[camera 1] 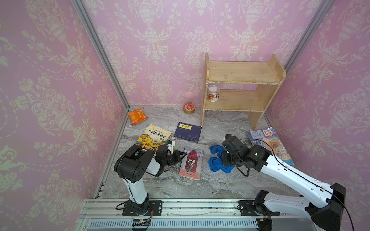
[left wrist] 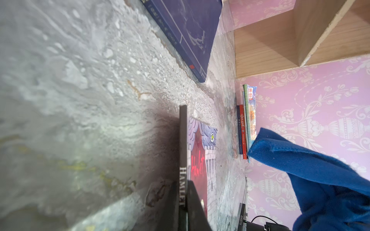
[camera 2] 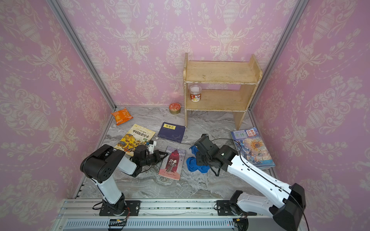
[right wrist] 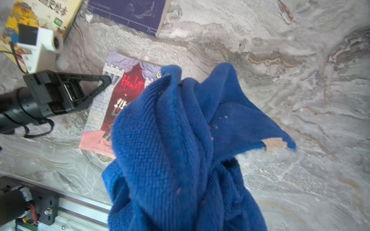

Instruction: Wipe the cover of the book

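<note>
The pink Hamlet book [camera 1: 191, 163] lies flat at front centre. My left gripper [camera 1: 184, 154] is at its left edge, shut, its tips against the spine [left wrist: 183, 142] in the left wrist view. My right gripper [camera 1: 225, 157] hangs just right of the book, shut on a bunched blue cloth [right wrist: 165, 146], which fills the middle of the right wrist view and has a loose flap.
A navy book [camera 1: 187, 134] lies behind, a yellow book [camera 1: 152, 136] at left, a stack of books [camera 2: 252, 148] at right. A wooden shelf [camera 1: 240, 71] holds a jar [camera 1: 214, 96]. An orange packet [camera 1: 137, 115] and a round tin [camera 1: 188, 108] sit at the back.
</note>
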